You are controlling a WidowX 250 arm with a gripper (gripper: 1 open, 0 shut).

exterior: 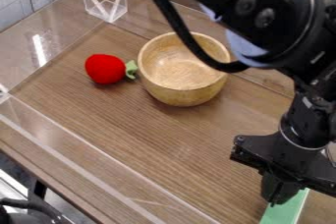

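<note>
My black gripper point(276, 177) is at the lower right, low over a pale green object point(284, 210) that reaches to the bottom edge. The gripper looks shut; its fingertips overlap the green object's upper end, and I cannot tell whether anything is between them. The far end of the green object is hidden under the gripper.
A wooden bowl point(183, 68) stands at the upper middle, with a red tomato-like object point(108, 70) left of it. A clear angular holder point(105, 2) is at the back left. The middle and lower left of the table point(132, 159) are clear.
</note>
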